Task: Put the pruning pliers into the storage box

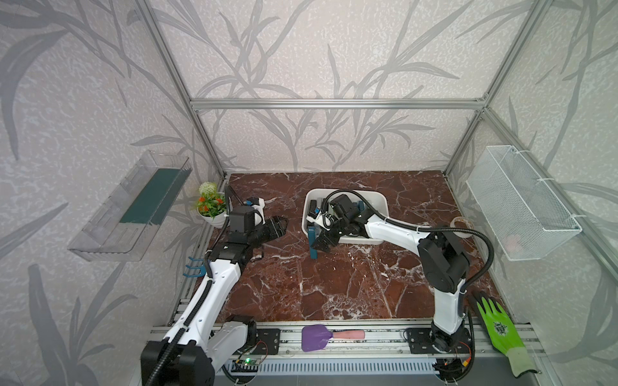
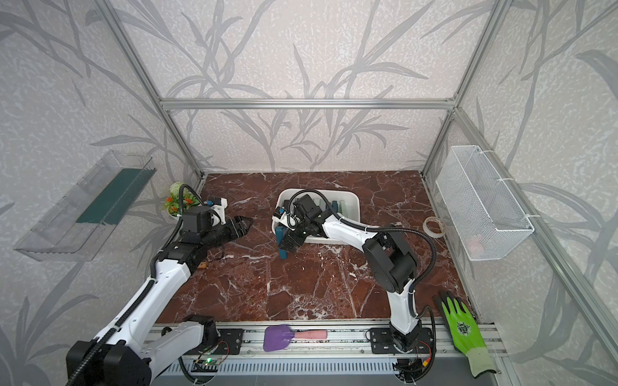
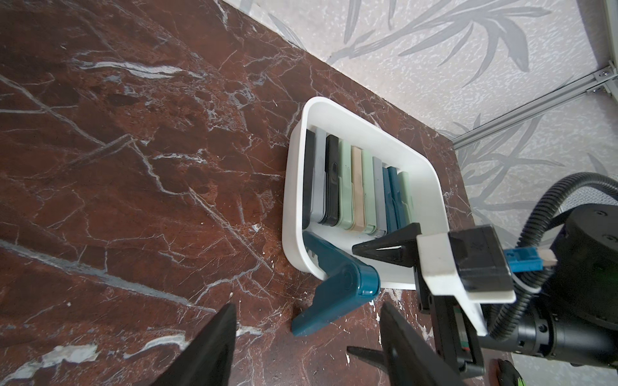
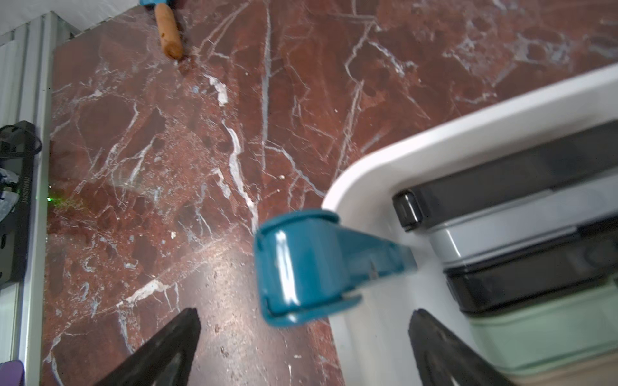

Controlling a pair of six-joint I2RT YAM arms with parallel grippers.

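Observation:
A blue, V-shaped thing (image 3: 351, 283), perhaps the pruning pliers, straddles the front left rim of the white storage box (image 3: 293, 193). One leg reaches inside and the other hangs outside; its rounded bend (image 4: 296, 270) faces left in the right wrist view. My right gripper is over it, fingers open on either side and apart from it, as far as shows. Left of the box, my left gripper (image 1: 283, 226) stands with its fingers (image 3: 209, 344) spread and nothing between them.
Several slim cases (image 3: 351, 186) stand in a row inside the box. A flowerpot (image 1: 215, 217) and a blue fork (image 1: 194, 267) are at the left, near the left arm. The front middle of the table is clear.

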